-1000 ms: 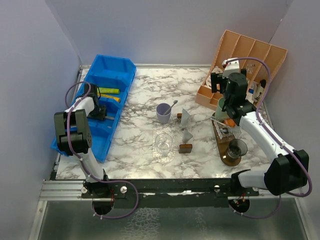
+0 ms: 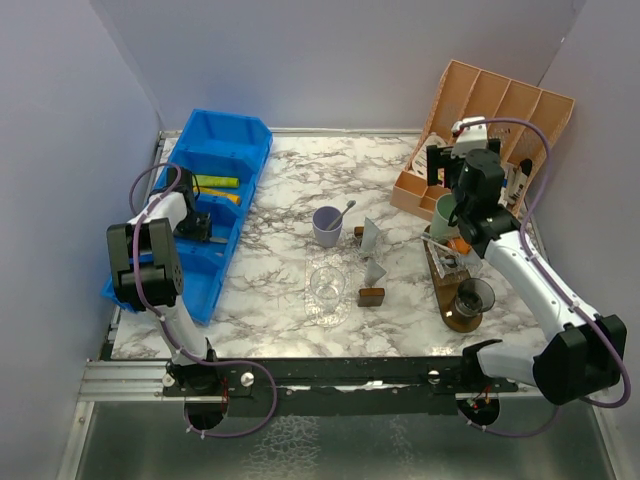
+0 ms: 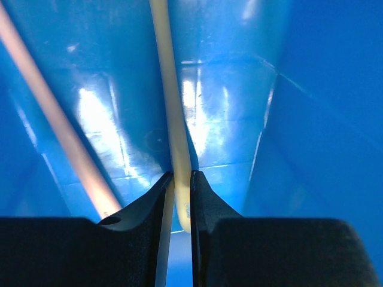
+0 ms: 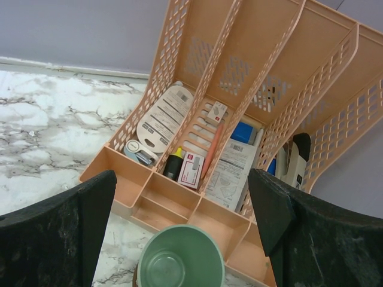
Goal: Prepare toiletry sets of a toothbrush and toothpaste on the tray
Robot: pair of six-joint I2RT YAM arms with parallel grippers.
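Note:
Low in the left wrist view, a pale cream stick-like handle, perhaps a toothbrush, lies in a blue compartment. My left gripper is around its near end, one fingertip close along each side; whether they squeeze it, I cannot tell. A second, pinkish stick lies to its left, apart from the fingers. From above, the left gripper is down in the blue bin, its tips partly hidden by the arm. My right gripper stands wide open and empty before the slotted rack. I cannot make out toothpaste for certain.
The tan rack holds packets, bottles and small boxes; a green cup stands close before it. Mid-table are a purple cup with a spoon and a clear glass. The marble between bin and cups is free.
The right arm has shifted slightly to the right. The left arm stays low in the blue bin, with hardly any visible movement.

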